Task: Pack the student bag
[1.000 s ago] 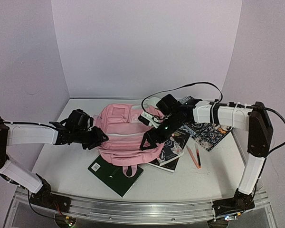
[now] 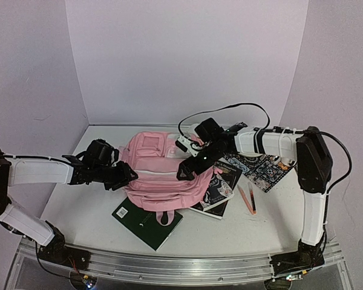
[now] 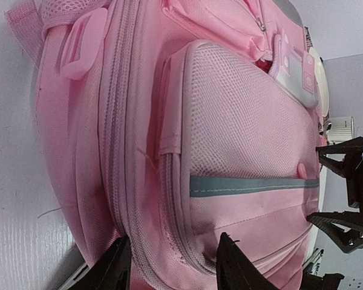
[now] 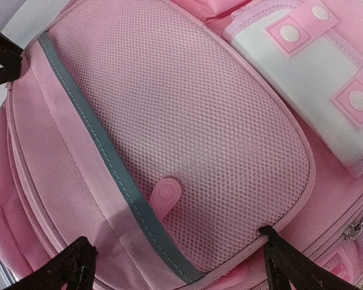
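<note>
The pink bag [image 2: 160,166] lies on the white table, its mesh panel [image 4: 218,109] and grey-edged pocket [image 4: 118,175] turned up. At its left side, my left gripper stands over the folds; its fingers [image 3: 120,266] are apart with pink fabric between them, and whether they pinch it is unclear. My right gripper is open over the bag's right side, its fingers [image 4: 269,235] either side of the pocket's grey edge and the mesh panel's corner. A dark green notebook [image 2: 146,223] lies in front of the bag, partly beneath it.
Black-covered books [image 2: 215,193] lie at the bag's right, partly under it. Two pencils [image 2: 251,198] and a patterned dark sheet [image 2: 266,172] are farther right. Bare table [image 2: 230,235] shows at the front right and at the left.
My right gripper has moved back and down over the bag. The left arm and the bag look unchanged.
</note>
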